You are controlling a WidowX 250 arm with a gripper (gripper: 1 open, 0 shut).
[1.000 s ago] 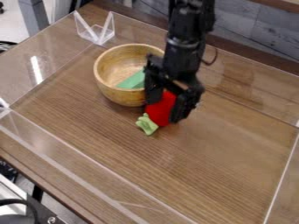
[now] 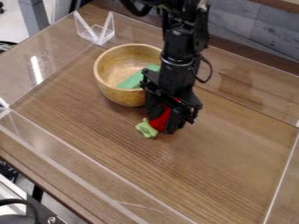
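The black gripper (image 2: pixel 166 103) hangs low at the table's middle, directly over a red object (image 2: pixel 163 116) with a pale green part (image 2: pixel 146 129) poking out at its lower left. The fingers largely cover the red object, and I cannot tell whether they grip it. Behind and left of the gripper, a tan round bowl (image 2: pixel 114 68) holds a mint green item (image 2: pixel 135 80), partly hidden by the arm.
A clear plastic holder (image 2: pixel 96 28) stands at the back left of the wooden table. The table's right and front parts are clear. A grey wall runs along the back right.
Over the last second the gripper has come down over the red object, now largely covering it. The red object and green part look nearly in place.
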